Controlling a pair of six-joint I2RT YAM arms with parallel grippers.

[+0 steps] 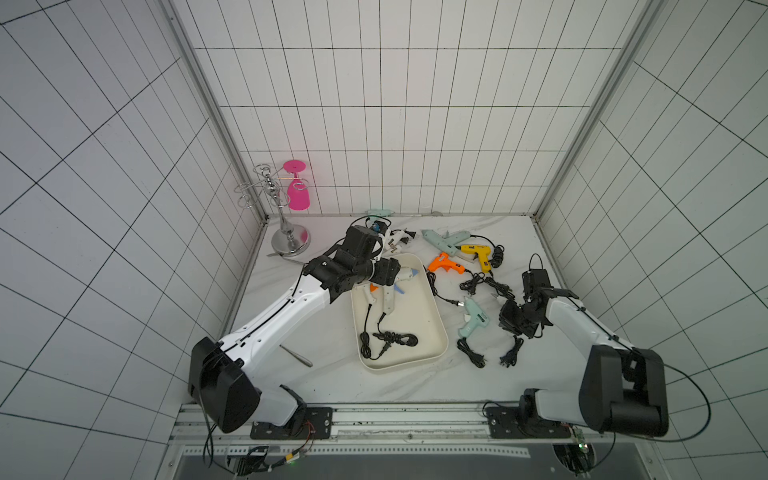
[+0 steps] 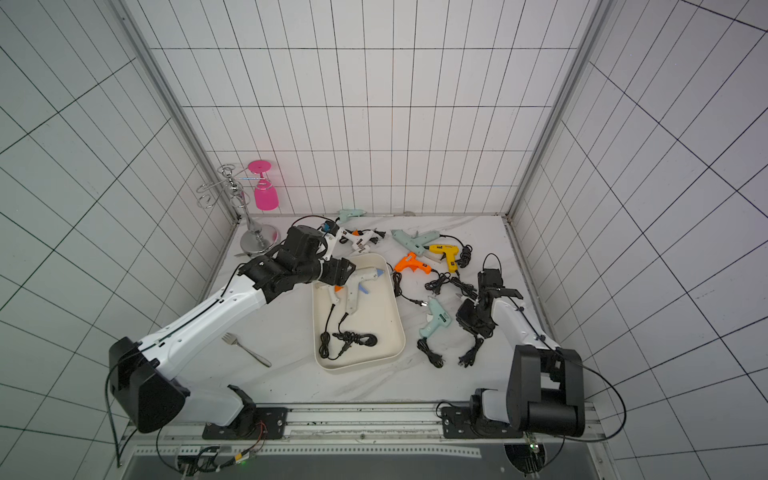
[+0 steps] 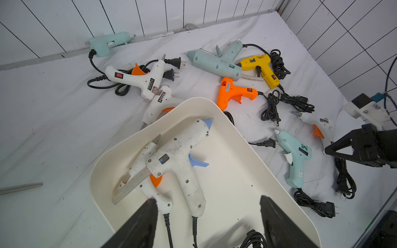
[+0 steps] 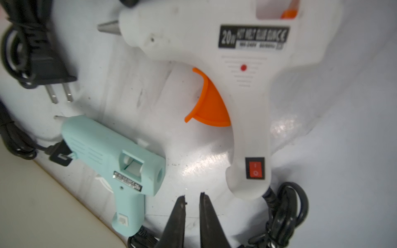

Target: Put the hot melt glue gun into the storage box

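Note:
A white glue gun (image 4: 248, 95) with an orange trigger fills the upper right wrist view; in the left wrist view the same white gun (image 3: 314, 120) appears on the right. My right gripper is drawn nearly together. Only a narrow gap shows between its fingertips, with nothing visible in it, and the gun's handle end is to their right. Whether the gun touches the table I cannot tell. The cream storage box (image 1: 438, 328) contains two white guns, one with a blue trigger (image 3: 177, 150). Over this box my left gripper is open and empty.
Close to the box's right side lies a mint gun (image 3: 294, 150). Orange (image 3: 233, 91), yellow (image 3: 260, 68) and large teal (image 3: 215, 62) guns lie behind it. White guns (image 3: 136, 80) sit behind the box. The box's lower right is mostly bare.

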